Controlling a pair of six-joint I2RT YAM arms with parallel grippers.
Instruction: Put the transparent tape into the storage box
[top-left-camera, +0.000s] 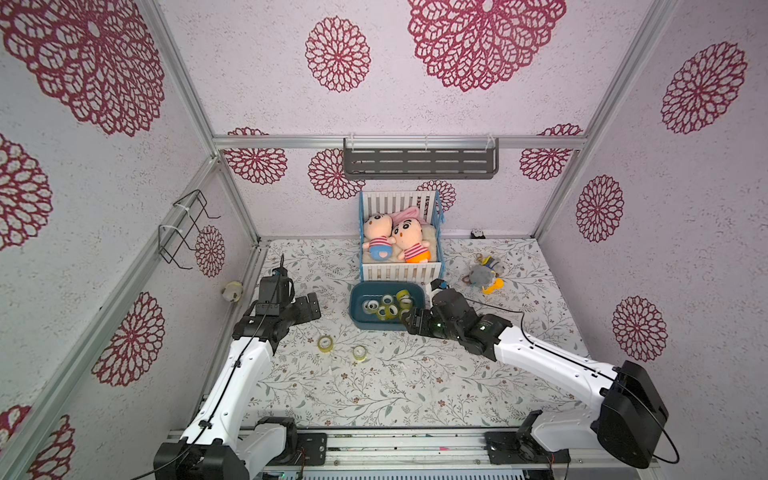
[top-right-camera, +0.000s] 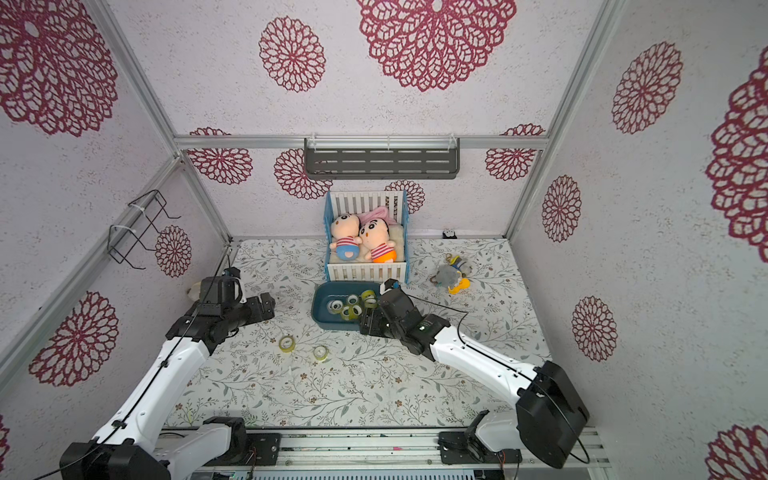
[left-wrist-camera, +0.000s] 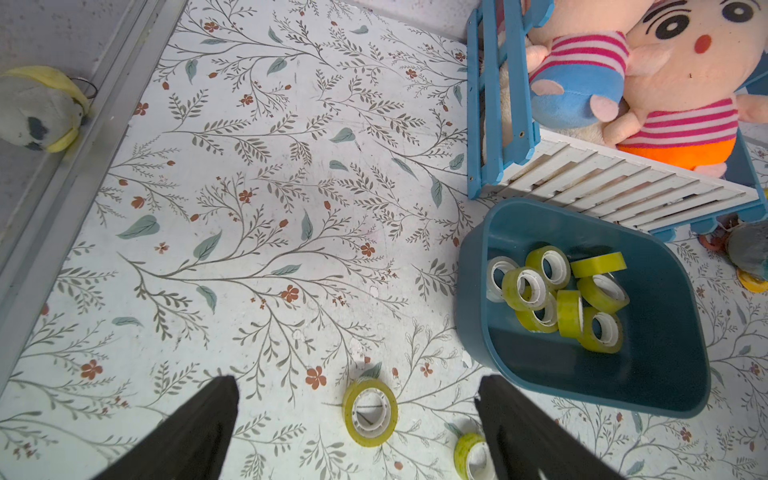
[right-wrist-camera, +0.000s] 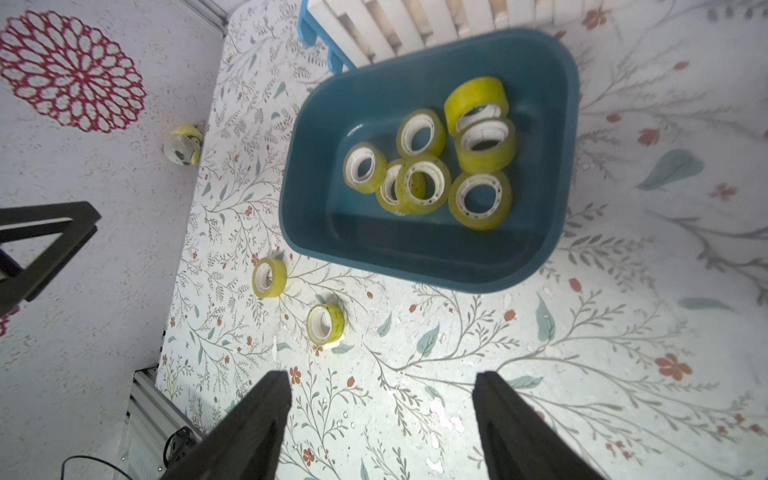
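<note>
A teal storage box (top-left-camera: 356, 318) holds several rolls of transparent tape (right-wrist-camera: 480, 200) in its middle and one end. Two rolls lie on the cloth left-front of the box: a yellow roll (left-wrist-camera: 350, 416) and a second roll (right-wrist-camera: 334, 324). My right gripper hangs open over the box's front right, nothing between its fingers. My left gripper is raised to the left of the box, above and behind the loose rolls; its fingers stand apart, empty.
A crib (top-left-camera: 432, 270) with two plush dolls sits behind the box. A grey plush toy (top-right-camera: 442, 276) lies at right. A wire rack (top-left-camera: 180, 228) is on the left wall. The table's front is clear.
</note>
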